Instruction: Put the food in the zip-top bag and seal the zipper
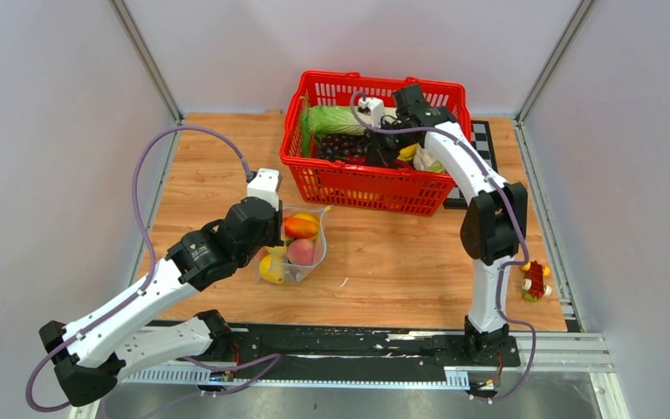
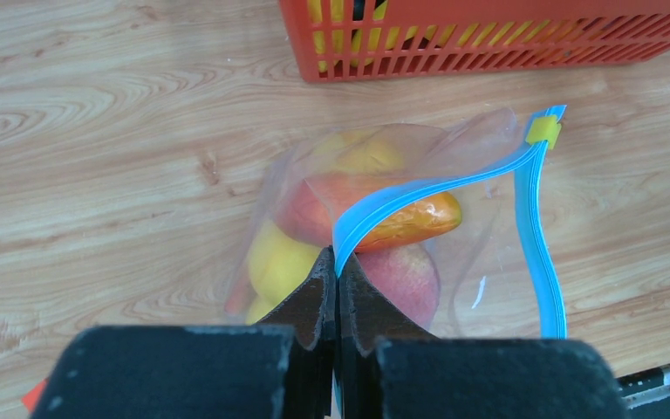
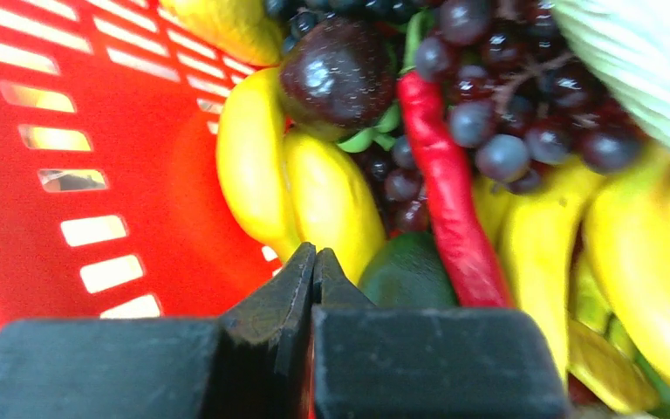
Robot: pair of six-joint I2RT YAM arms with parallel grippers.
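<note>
The zip top bag [image 1: 292, 262] lies on the table, holding an orange-red oval fruit [image 2: 410, 218], a peach [image 2: 397, 284] and yellow fruit [image 2: 275, 262]. Its blue zipper [image 2: 536, 236] has a yellow-green slider [image 2: 543, 129]. My left gripper is shut on the bag's zipper edge at the near side. My right gripper is shut inside the red basket, above bananas [image 3: 253, 157], a red chili [image 3: 445, 201] and grapes [image 3: 550, 140], with nothing visible between its fingers.
The red basket [image 1: 366, 188] of produce fills the back centre. A checkered board [image 1: 480, 144] lies beside it. A toy vehicle [image 1: 536, 281] sits at the right edge. The table's middle right is clear.
</note>
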